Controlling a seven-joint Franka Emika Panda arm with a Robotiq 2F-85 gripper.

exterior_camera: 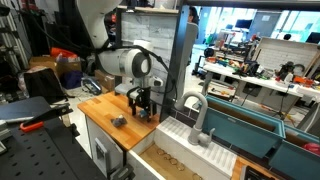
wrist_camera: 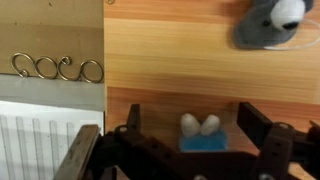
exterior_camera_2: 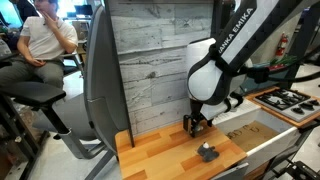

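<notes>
My gripper points down over the wooden counter [wrist_camera: 190, 75], its fingers apart. Low in the wrist view a small blue toy [wrist_camera: 205, 143] with two pale rounded ends lies between the fingers, its lower part hidden by the gripper. No grip on it shows. A grey plush toy [wrist_camera: 268, 25] with a white part lies at the top right of that view, apart from the gripper. In the second exterior view the gripper [exterior_camera_2: 193, 130] is low over the counter, behind the grey toy [exterior_camera_2: 208, 152].
Beside the counter is an open drawer [exterior_camera: 185, 172] with a row of curled hooks [wrist_camera: 57, 67] in it. A faucet [exterior_camera: 192, 98] and a white ribbed drainer [wrist_camera: 35, 145] stand next to it. A wall panel [exterior_camera_2: 155, 70] bounds the counter's back.
</notes>
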